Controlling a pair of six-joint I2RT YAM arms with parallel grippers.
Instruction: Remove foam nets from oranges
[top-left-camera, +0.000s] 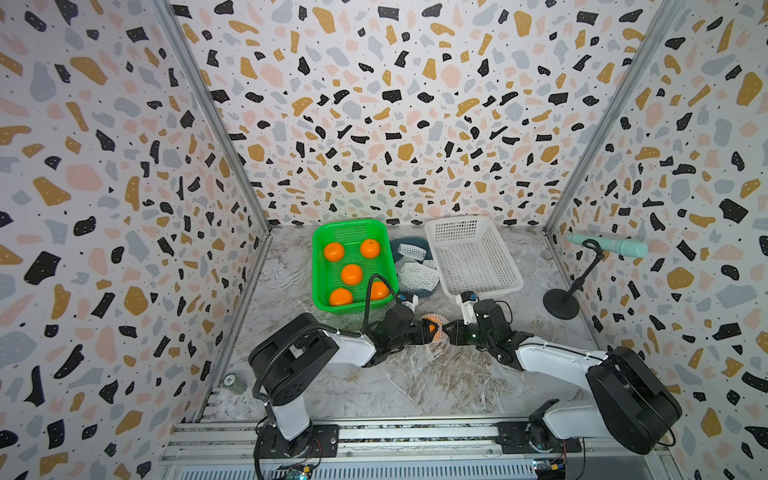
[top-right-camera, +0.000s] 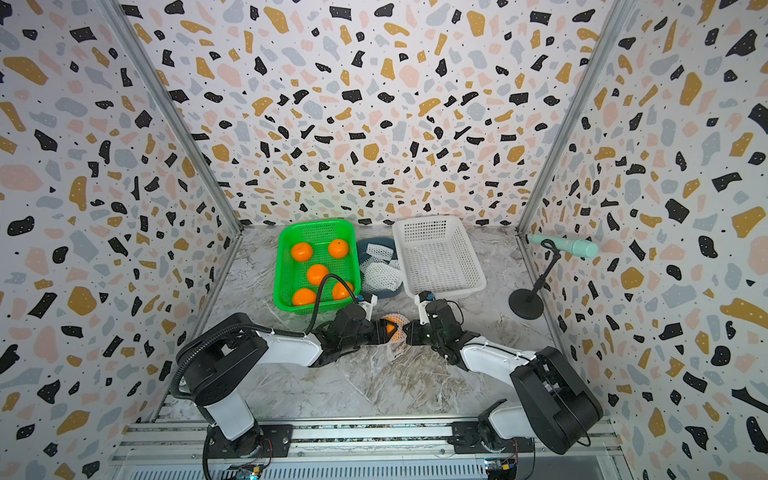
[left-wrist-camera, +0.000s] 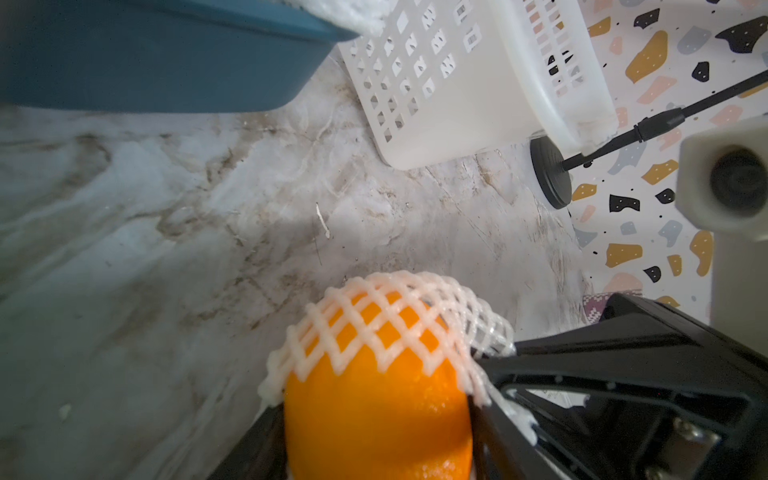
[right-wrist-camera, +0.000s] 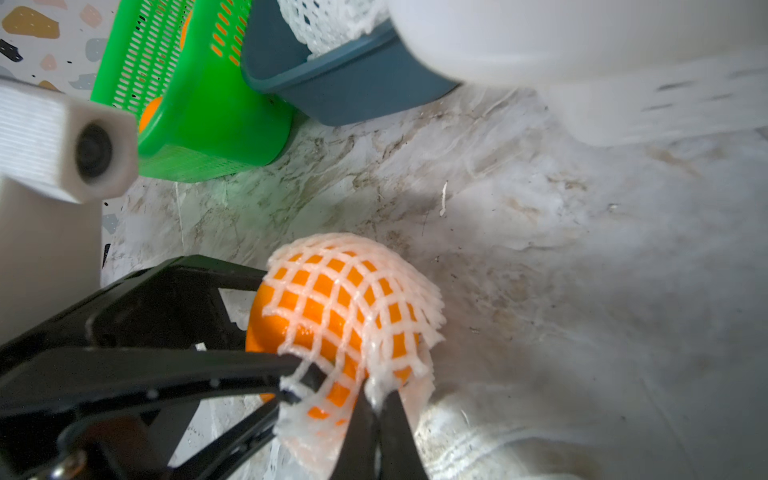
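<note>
An orange in a white foam net sits between my two grippers at the front middle, the net partly pulled off its bare lower side. My left gripper is around the orange, its fingers part open at the fruit's sides; whether they press on it is hard to tell. My right gripper is shut at the net's edge, with foam mesh at its fingertips in the right wrist view. Several bare oranges lie in the green basket. A dark blue bin holds removed nets.
An empty white basket stands back right of the blue bin. A black stand with a mint tube is at the far right. The table is otherwise clear in front.
</note>
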